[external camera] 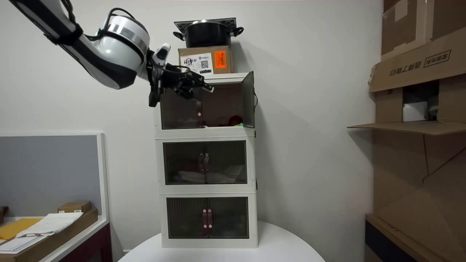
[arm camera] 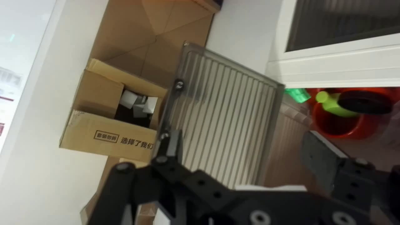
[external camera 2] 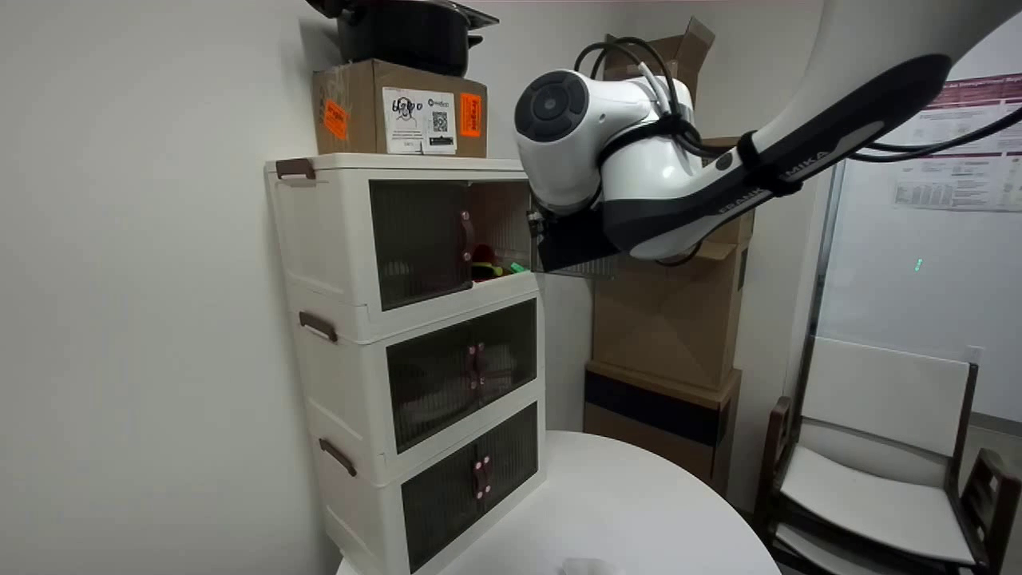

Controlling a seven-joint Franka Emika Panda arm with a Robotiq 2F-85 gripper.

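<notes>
A white three-tier cabinet point(external camera: 207, 189) stands on a round white table. Its top right door point(external camera: 248, 100) is swung wide, while the top left door point(external camera 2: 421, 239) is closed. In the wrist view that open ribbed door point(arm camera: 228, 120) lies beyond my gripper, which is open with nothing between its fingers. Seen from the front, the gripper point(external camera: 201, 88) hangs before the upper part of the top compartment. Inside are a red container point(arm camera: 337, 127), a lime-green item point(arm camera: 332, 105) and a green piece point(arm camera: 298, 94). The arm hides the gripper in exterior view 2.
A cardboard box point(external camera: 204, 60) carrying a black pot point(external camera: 207, 35) sits on top of the cabinet. Both doors are closed on the middle tier point(external camera: 205, 162) and bottom tier point(external camera: 207, 218). Large cartons point(external camera: 419, 174) stand to the right, with clear space between them and the cabinet.
</notes>
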